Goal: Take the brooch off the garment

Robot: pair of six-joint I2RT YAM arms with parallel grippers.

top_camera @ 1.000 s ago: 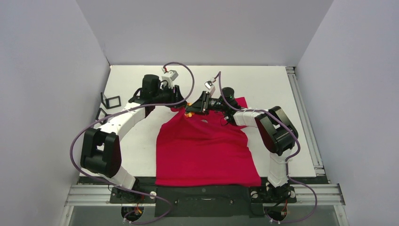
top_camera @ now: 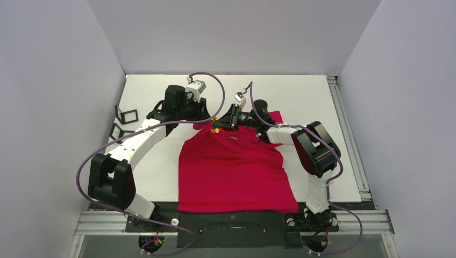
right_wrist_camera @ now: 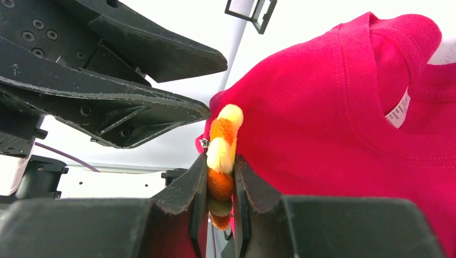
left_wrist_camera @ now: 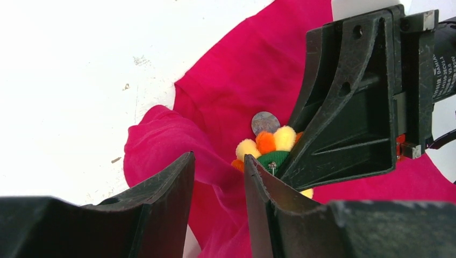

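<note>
The brooch, a fuzzy yellow-and-orange flower, stands edge-on between the fingertips of my right gripper, which is shut on it. Its green back with a metal pin faces the left wrist camera, partly covered by the right fingers. The red garment lies spread on the table, one raised fold reaching up to the brooch. My left gripper is open just left of the brooch, with that fold showing behind the gap. Whether the pin still passes through the cloth, I cannot tell.
A grey disc lies on the garment near the brooch. Black frames stand at the table's left edge. The white table is clear at the back right. Both grippers are very close together.
The right arm has hardly moved.
</note>
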